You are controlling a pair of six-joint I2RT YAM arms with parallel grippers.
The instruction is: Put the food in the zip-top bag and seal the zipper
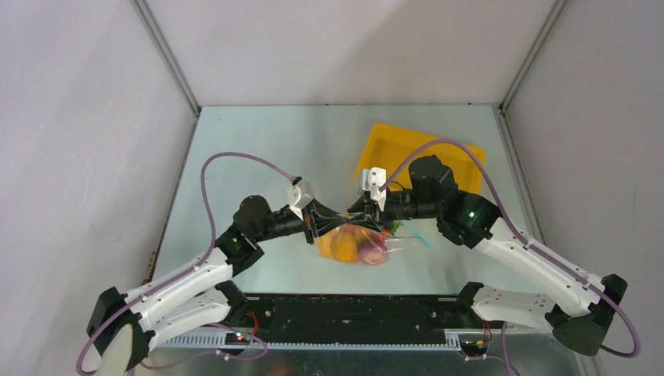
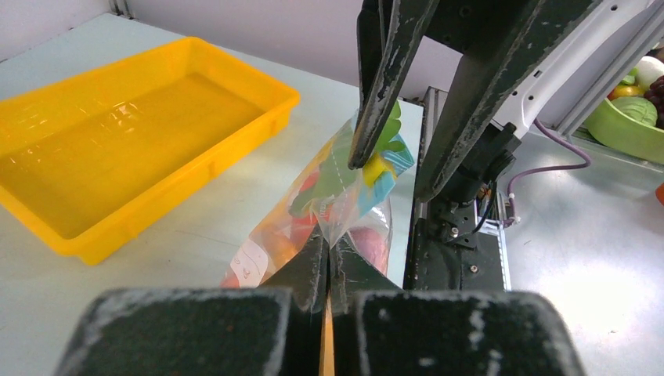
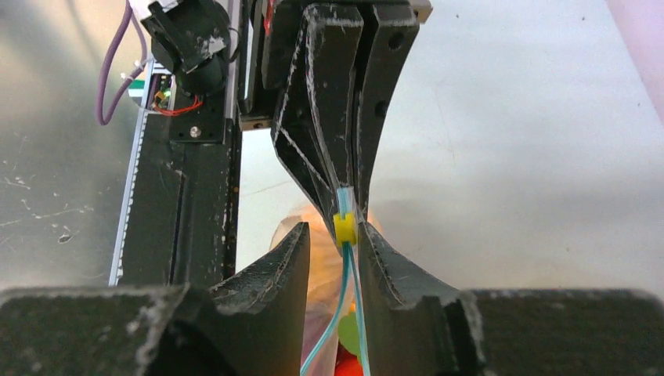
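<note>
The clear zip bag [image 1: 360,244] holds orange, red and green food at the front centre of the work surface. My left gripper is shut on the bag's upper edge, at one end of the zipper. Just above, the yellow zipper slider [image 3: 344,229] sits on the blue zipper strip, which trails toward the right. My right gripper is part open around the slider and strip; whether its fingers touch them I cannot tell. In the top view both gripper tips meet over the bag.
An empty yellow tray [image 1: 384,149] stands at the back right. The left and back of the surface [image 1: 258,141] are otherwise clear. A dark rail runs along the front edge.
</note>
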